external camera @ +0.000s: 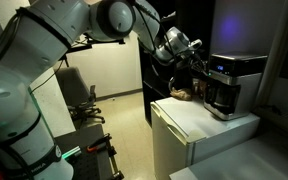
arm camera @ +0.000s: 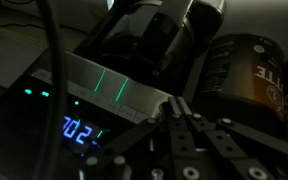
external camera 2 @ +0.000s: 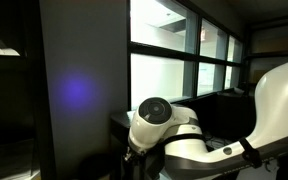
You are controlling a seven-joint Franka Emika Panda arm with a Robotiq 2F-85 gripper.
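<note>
A black and silver coffee maker (external camera: 234,84) stands on the white counter (external camera: 206,128) in exterior view 1. My gripper (external camera: 201,68) is at its left front side, small and dark there. Close up in the wrist view is the maker's control panel (arm camera: 76,130), with lit blue digits. A dark glossy part of the machine (arm camera: 149,45) shows beyond a silver strip. My gripper is shut, with nothing visible between its fingers. Its tips appear near the strip's end; whether they touch it I cannot tell.
Dark-lidded containers (arm camera: 246,65) with brown labels stand close beside the fingers in the wrist view. The counter's front part is bare in exterior view 1. A dark wall panel (external camera: 240,28) rises behind the machine. Exterior view 2 shows mostly my arm (external camera 2: 179,145).
</note>
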